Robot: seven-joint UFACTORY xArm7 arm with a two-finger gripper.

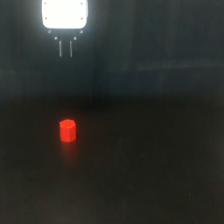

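Observation:
A small red block [68, 131] stands on the dark surface, left of the middle in the camera view. High above it hangs my gripper [66, 55], below a bright white body at the top edge. Its two thin fingers point down and stand apart, with nothing between them. A wide gap separates the fingertips from the block, and the gripper appears roughly in line above it. How far each lies in depth I cannot tell.
The dark table [140, 165] around the block is bare, with free room on all sides. Behind it is a dark backdrop [160, 65] with faint folds.

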